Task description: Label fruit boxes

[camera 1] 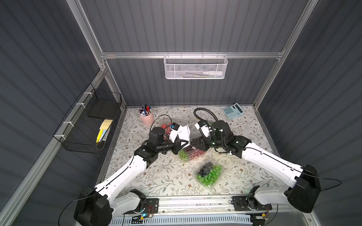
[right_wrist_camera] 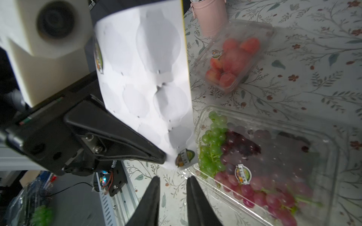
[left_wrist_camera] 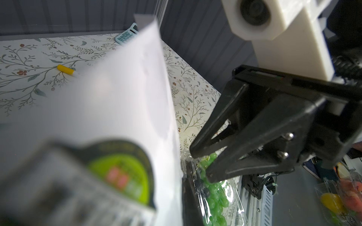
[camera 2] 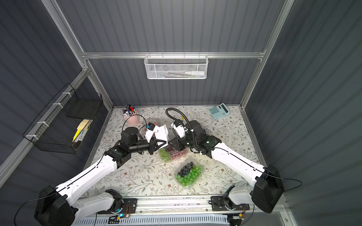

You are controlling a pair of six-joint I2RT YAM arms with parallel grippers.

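My left gripper (camera 1: pixel 183 142) is shut on the edge of a white label sheet (right_wrist_camera: pixel 149 71), which stands up from its fingers. Pale cut-out spots cover the sheet; one label (right_wrist_camera: pixel 185 158) sits at its lower corner, and a green round label (left_wrist_camera: pixel 120 173) shows blurred. My right gripper is open near that corner, nothing visible between its fingers. Beneath lies a clear box of red and green grapes (right_wrist_camera: pixel 260 150) bearing a label (right_wrist_camera: pixel 243 174). The peach-coloured fruit box (right_wrist_camera: pixel 235 56) also bears one. Nearer the front is a box of green and black grapes (camera 1: pixel 208 173); no label shows there.
At the back left stands a pink pen cup (camera 1: pixel 147 119); a calculator (camera 1: pixel 233 111) lies back right. A black wire basket (camera 1: pixel 90 124) hangs on the left wall, a white one (camera 1: pixel 195 69) on the back wall. Table space beside the front grape box is clear.
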